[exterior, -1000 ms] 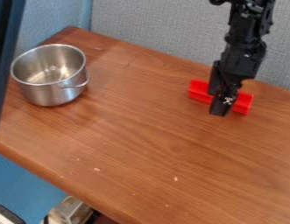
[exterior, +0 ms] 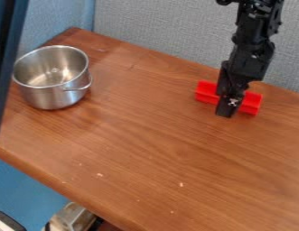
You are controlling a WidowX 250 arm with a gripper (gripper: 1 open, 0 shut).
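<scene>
My black gripper (exterior: 230, 103) points down at a red bar-shaped object (exterior: 249, 103) lying on the right part of the wooden table, its fingertips low in front of the bar's middle and hiding part of it. The fingers are open by their look, though the dark fingers overlap and are hard to make out. A steel pot (exterior: 52, 76) with a side handle stands at the left of the table.
The wooden table (exterior: 139, 162) is clear in the middle and front. Grey padded walls stand behind and blue ones at the left. A metal fixture (exterior: 72, 217) sits below the table's front left edge.
</scene>
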